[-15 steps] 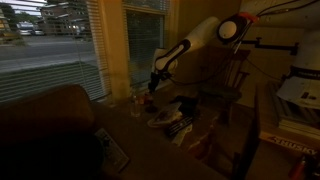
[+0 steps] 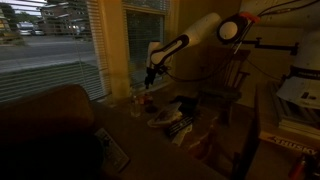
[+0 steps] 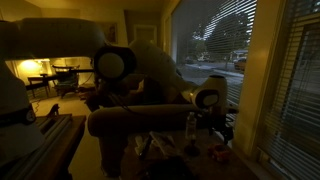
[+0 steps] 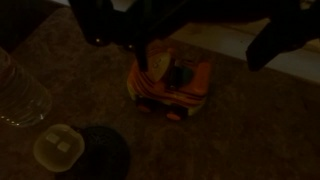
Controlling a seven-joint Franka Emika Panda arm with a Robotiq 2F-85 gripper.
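An orange toy vehicle (image 4: 170, 85) with dark wheels rests on the table in the wrist view. In exterior view 2 it shows as a small red shape (image 3: 220, 153). My gripper is open, its dark fingers spread wide at the top of the wrist view, with the toy below and partly between them in the picture. Nothing is held. From the side, the gripper (image 3: 216, 118) hangs above the toy, close to the window. The dim light hides finer detail.
A clear bottle (image 3: 190, 127) stands near the toy. In the wrist view, a pale round lid (image 4: 58, 148) lies beside a dark disc (image 4: 103, 152). A couch (image 2: 50, 125) borders the table, which holds several other items. Bare tabletop (image 4: 245, 125) shows right of the toy.
My gripper has shifted slightly left in exterior view 1, staying above the table. The objects on the table look unmoved.
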